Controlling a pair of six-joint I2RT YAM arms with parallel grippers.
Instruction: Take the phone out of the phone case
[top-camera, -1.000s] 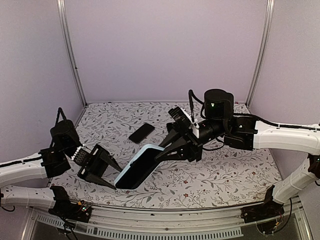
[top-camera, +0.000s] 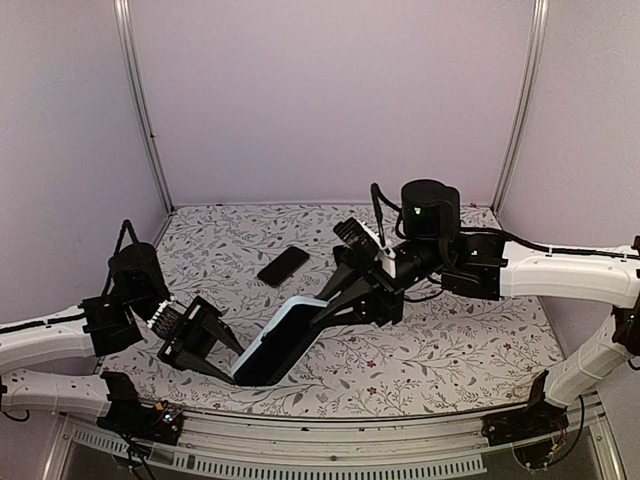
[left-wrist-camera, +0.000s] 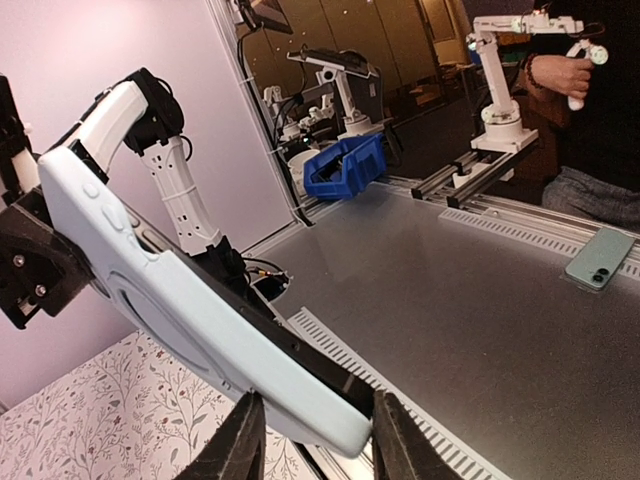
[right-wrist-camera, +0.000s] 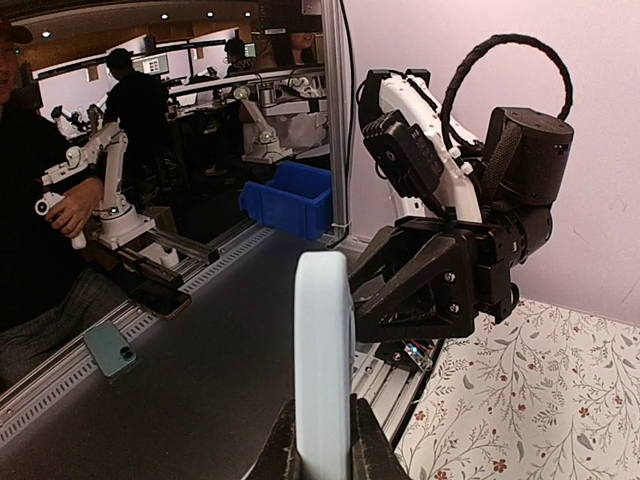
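Observation:
A phone in a pale blue case (top-camera: 280, 340) is held tilted in the air between both grippers, dark face toward the top camera. My left gripper (top-camera: 232, 362) is shut on its lower end; in the left wrist view its fingertips pinch the pale case (left-wrist-camera: 200, 310) and dark phone edge. My right gripper (top-camera: 325, 308) is shut on the upper end; in the right wrist view the case (right-wrist-camera: 322, 350) stands edge-on between its fingers. Whether the phone has shifted inside the case I cannot tell.
A second dark phone (top-camera: 283, 265) lies on the flowered mat behind the held case. The mat is otherwise clear but for a black object with a cable, mostly hidden behind my right gripper. Side and back walls (top-camera: 330, 100) enclose the area.
Both grippers and the held phone have moved slightly downward in the top view, the left end a little more. The other phone is unmoved.

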